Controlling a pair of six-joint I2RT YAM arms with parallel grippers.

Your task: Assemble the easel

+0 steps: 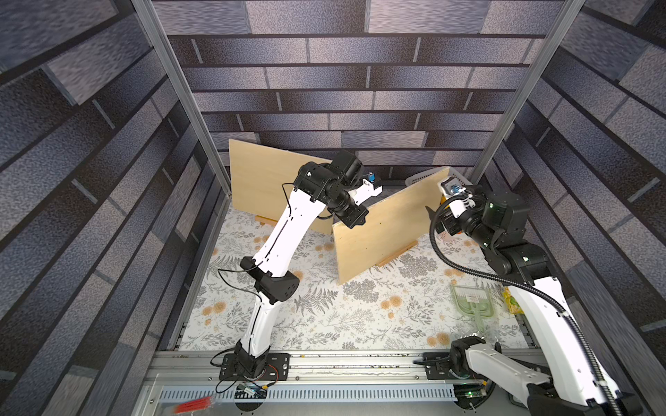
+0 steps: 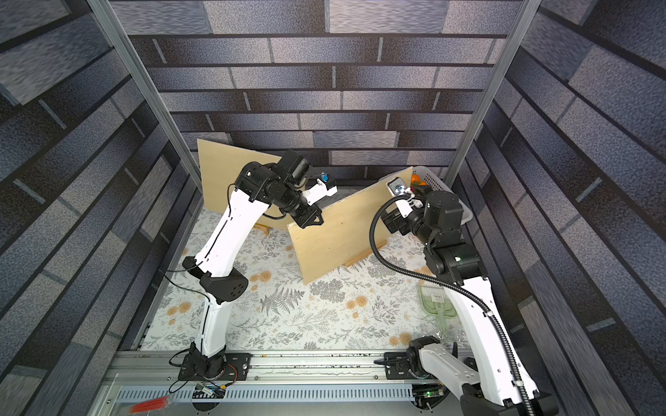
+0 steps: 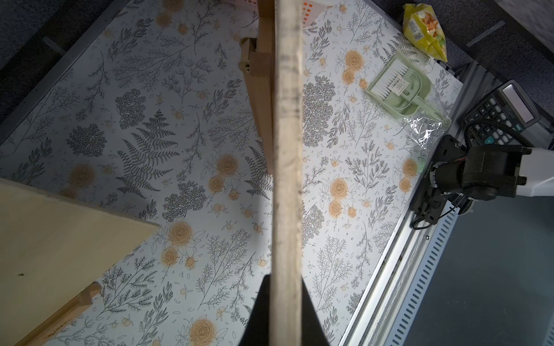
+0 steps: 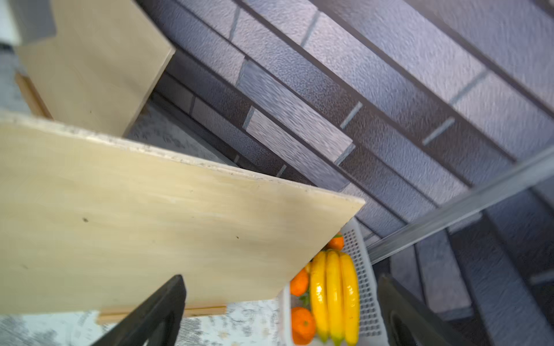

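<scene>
A light plywood board (image 1: 388, 228) stands upright on edge, angled across the middle-right, a wooden strip (image 4: 161, 311) at its foot. My left gripper (image 1: 357, 211) is shut on its top edge near the left end; the left wrist view looks straight down that edge (image 3: 286, 144). My right gripper is open beside the board's right end, its blurred fingers in front of the board's face with nothing clearly between them. A second board (image 1: 267, 176) stands at the back left on a wooden base.
A white basket (image 4: 363, 282) of toy fruit sits behind the board at back right. A green dustpan (image 1: 471, 301) and a yellow packet (image 3: 424, 31) lie at the right edge. The front of the patterned surface is clear.
</scene>
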